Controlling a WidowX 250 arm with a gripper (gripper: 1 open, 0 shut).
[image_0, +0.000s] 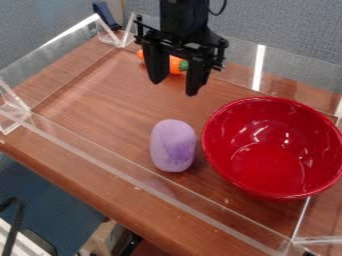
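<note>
My black gripper hangs over the back middle of the wooden surface, its two fingers spread apart with nothing seen between them. Behind it, partly hidden, lies an orange object with a bit of green at its right. A purple oval object sits in the front middle. A large red bowl stands to its right, and it looks empty.
Clear low walls edge the wooden surface. The left part of the surface is clear. A grey padded backdrop rises behind, and a blue floor shows at the lower left.
</note>
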